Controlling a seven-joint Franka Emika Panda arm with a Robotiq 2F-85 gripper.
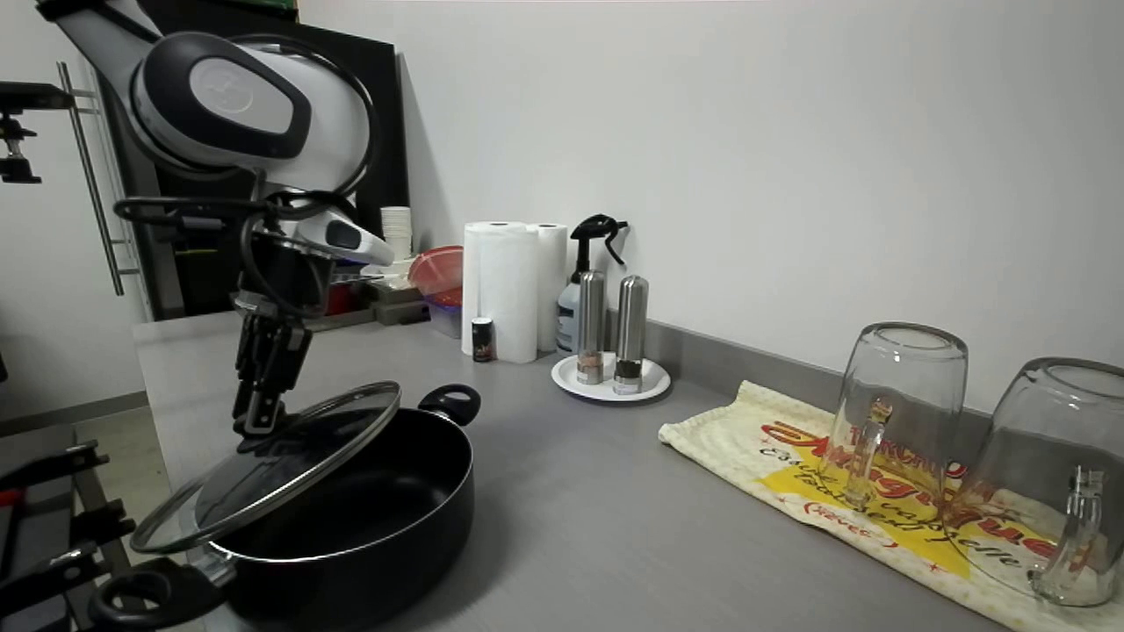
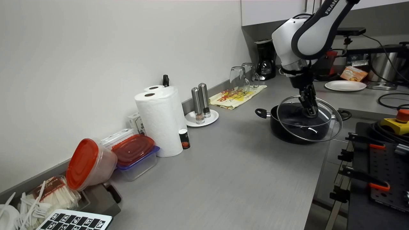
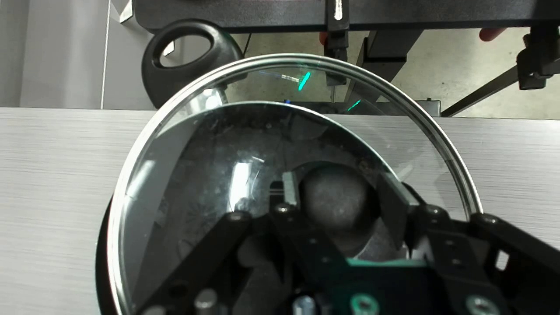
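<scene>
A glass lid with a metal rim (image 1: 316, 463) slants across the black pot (image 1: 411, 558), leaving part of the pot's mouth uncovered on the wall side. My gripper (image 1: 258, 421) is at the lid's top, shut on its round black knob (image 3: 338, 202). In the wrist view the knob sits between the two fingers, and the glass (image 3: 210, 210) spreads beneath them. From the second exterior view, the lid (image 2: 326, 130) overhangs the pot (image 2: 280, 130) toward the counter's front edge. Bare dark pot interior shows; I see no food in it.
The pot stands close to the counter's front edge, with its handle (image 1: 158, 595) sticking out. Shakers on a white plate (image 1: 659, 390), paper towels (image 1: 500, 295) and upturned glass mugs (image 1: 896, 411) on a cloth (image 1: 738, 421) line the wall. Mid-counter (image 2: 230, 176) is clear.
</scene>
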